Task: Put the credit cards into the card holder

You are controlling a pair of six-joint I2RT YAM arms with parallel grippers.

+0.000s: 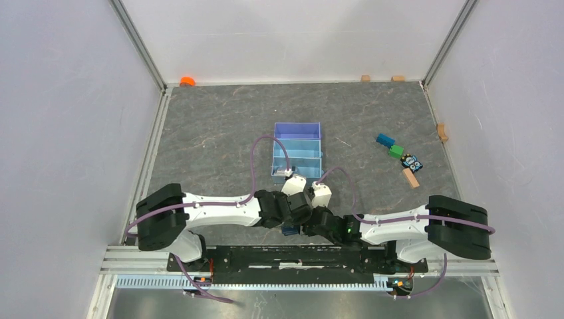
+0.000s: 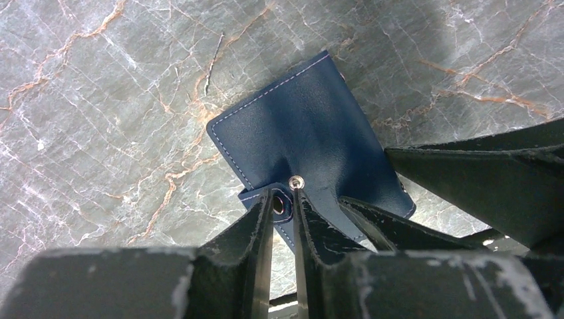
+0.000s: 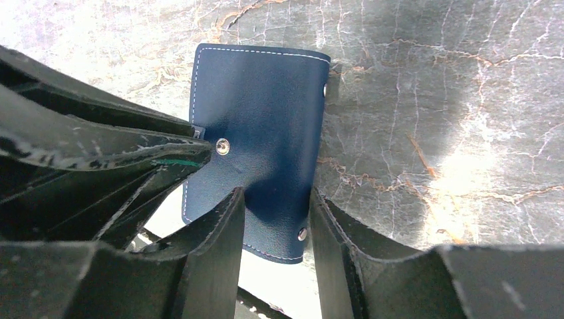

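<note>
The dark blue leather card holder [image 1: 290, 231] is near the table's front edge, mostly under my two arms. In the left wrist view, its small strap flap [image 2: 282, 205] lies between the tips of my left gripper, whose fingers stand a little apart; a metal snap [image 2: 296, 182] shows beside it. My right gripper is shut on the body of the card holder [image 3: 263, 113] near its side edge, and the leather bulges between the fingers. I can make out no credit card; the inside of the holder is hidden.
Behind the grippers stands a blue bin with compartments [image 1: 297, 147]. Toy blocks, including a green block [image 1: 396, 151] and a wooden block [image 1: 411, 177], lie at the right. An orange object [image 1: 187, 81] sits at the far left. Both arms are very close together.
</note>
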